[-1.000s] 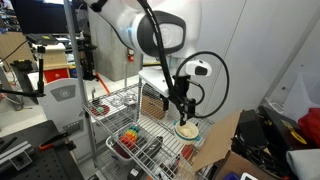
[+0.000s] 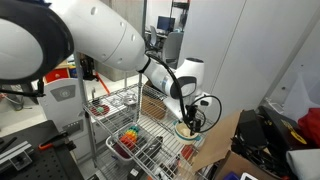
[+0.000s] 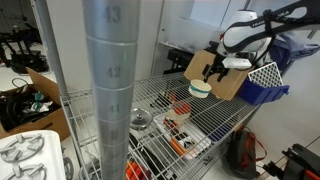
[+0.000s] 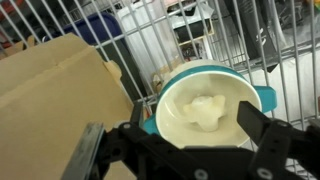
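A round teal dish with a white inside (image 4: 180, 100) and teal side handles sits on the wire rack; a pale yellowish lump (image 4: 205, 111) lies in it. My gripper is open above the dish, its dark fingers spread on either side of the near part, with nothing seen between them. In exterior view 2 the dish (image 3: 200, 89) is just below and left of the gripper (image 3: 225, 70). Exterior view 1 has the dish (image 2: 184, 131) partly hidden beneath the gripper (image 2: 192, 115). Contact between fingers and dish cannot be made out.
A cardboard sheet (image 4: 60, 115) stands close beside the dish. Elsewhere on the wire rack (image 3: 150, 92) are a metal pot lid (image 3: 140, 118), a red-and-white item (image 3: 178, 109) and a basket of colourful things (image 2: 128, 138). Dark bags (image 2: 262, 130) lie beyond the cardboard.
The arm has reached farther out across the rack, bringing the gripper from the near side to over the dish. The dish appears to stay in place.
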